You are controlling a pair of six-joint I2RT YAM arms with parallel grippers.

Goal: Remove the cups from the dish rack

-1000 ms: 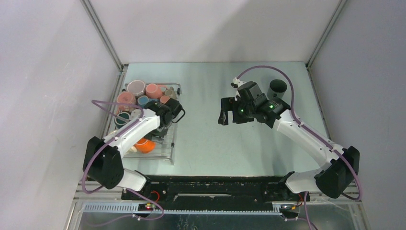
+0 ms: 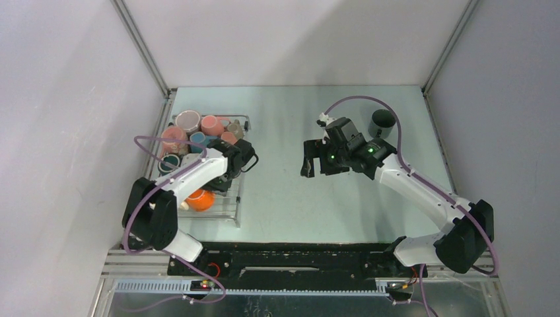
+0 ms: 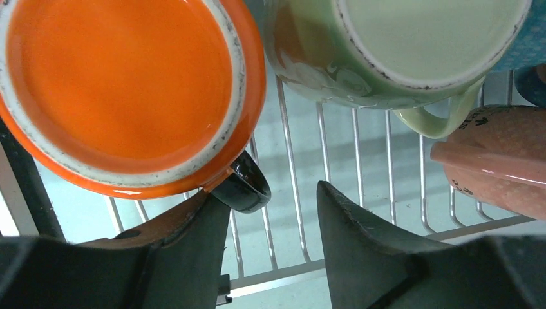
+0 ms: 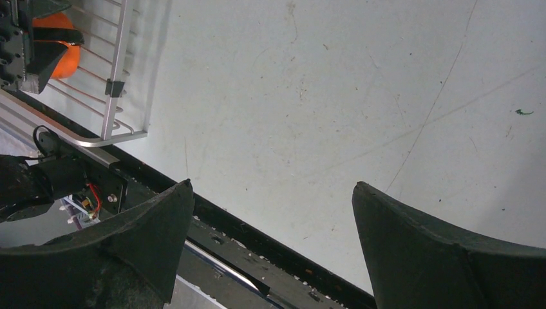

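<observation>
The dish rack point(image 2: 224, 214) at the left holds several cups. My left gripper is over it, fingers part open beside the black handle of the orange cup point(image 3: 122, 84), which lies bottom up; whether the fingers touch the handle is unclear. A green cup point(image 3: 425, 38) and a pink cup point(image 3: 502, 177) lie next to it. My right gripper stands open above the bare table at the centre, nothing between its fingers.
A dark cup point(image 2: 382, 123) stands at the back right of the table. The table's middle point(image 2: 277, 205) is clear. Walls enclose the back and sides.
The left arm and gripper have shifted slightly to the right over the rack. The right arm has moved very slightly; the cups look unmoved.
</observation>
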